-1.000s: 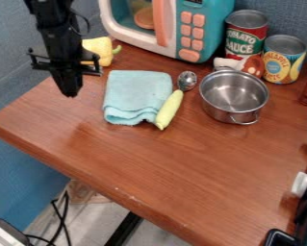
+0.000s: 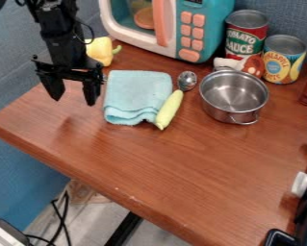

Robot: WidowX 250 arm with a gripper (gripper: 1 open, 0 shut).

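Observation:
My black gripper [image 2: 73, 94] hangs over the left part of the wooden table, fingers spread open with nothing seen between them. It is left of a folded light-blue cloth [image 2: 133, 96]. A yellow object [image 2: 99, 50] lies behind the gripper. On the cloth's right edge rests a pale yellow corn-like item [image 2: 167, 113], with a metal spoon [image 2: 187, 80] above it. A steel pot [image 2: 233, 106] stands to their right.
A toy microwave [image 2: 157, 24], a tomato sauce can [image 2: 245, 34] and another can [image 2: 283, 60] line the back. Black-and-white equipment [image 2: 295, 202] sits at the right edge. The front of the table [image 2: 156, 173] is clear.
My gripper's fingers have spread wider over the last second, and the gripper has shifted slightly. The objects on the table have not moved.

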